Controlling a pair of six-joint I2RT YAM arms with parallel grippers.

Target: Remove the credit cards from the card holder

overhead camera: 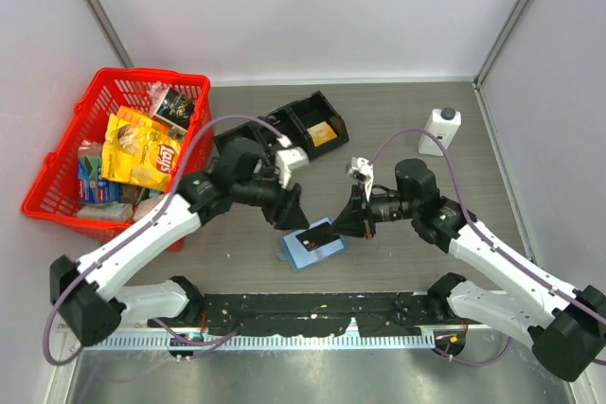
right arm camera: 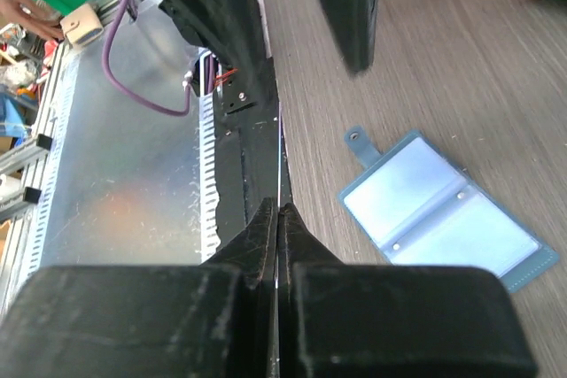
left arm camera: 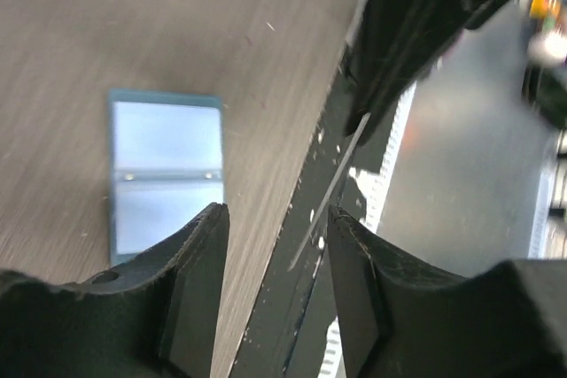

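Observation:
A thin dark card sticks out from my right gripper, which is shut on its right end above the card holder. Edge-on in the left wrist view, the card looks like a narrow line, its free end between the left fingertips. It also shows as a thin upright line in the right wrist view. My left gripper is part open, with a gap on both sides of the card. Below lies the pale blue card holder, spread open on the table; its clear pockets show only pale surfaces.
A red basket of snack packs stands at the left. Behind the arms is a black divided tray, and a white bottle stands at the right. Bare table surrounds the holder, with the front edge close by.

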